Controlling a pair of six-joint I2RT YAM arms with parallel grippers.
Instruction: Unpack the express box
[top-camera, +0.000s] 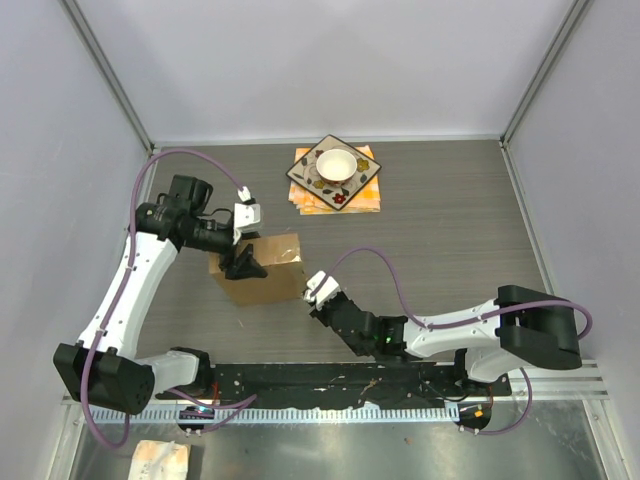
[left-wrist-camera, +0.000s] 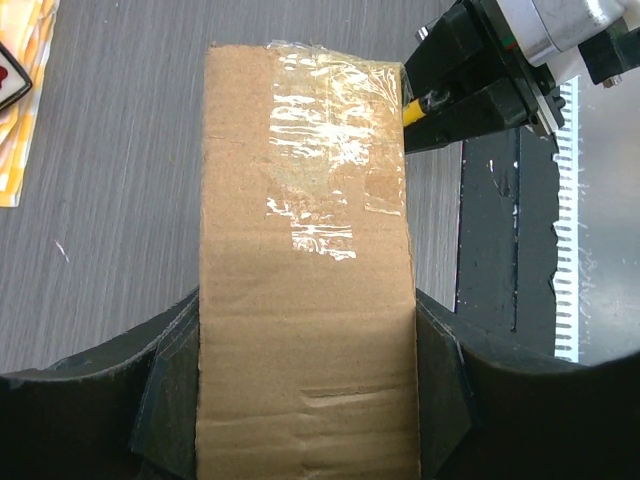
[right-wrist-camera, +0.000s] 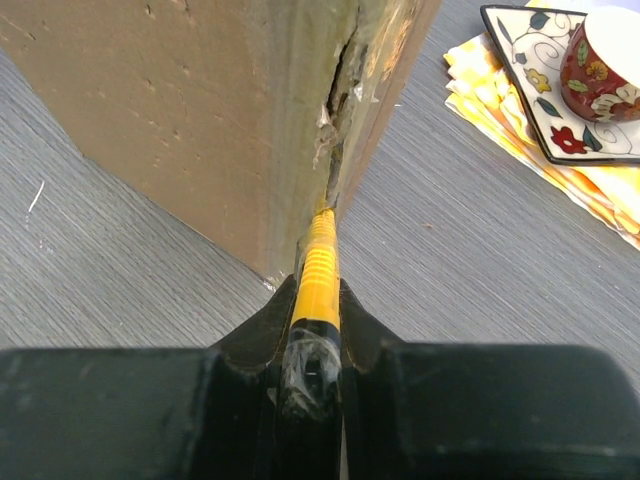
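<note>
A taped cardboard box (top-camera: 262, 285) is held up over the grey table by my left gripper (top-camera: 242, 262), whose fingers press on its two sides in the left wrist view (left-wrist-camera: 306, 340). My right gripper (top-camera: 318, 300) is shut on a yellow-handled cutter (right-wrist-camera: 320, 270). The cutter's tip is at the taped seam along the box's end (right-wrist-camera: 335, 130), and its blade is hidden there.
At the back of the table (top-camera: 430, 210), a patterned square plate (top-camera: 312, 176) with a cup or bowl (top-camera: 336, 162) stands on a yellow cloth (top-camera: 365, 200). The table's right half is mostly clear.
</note>
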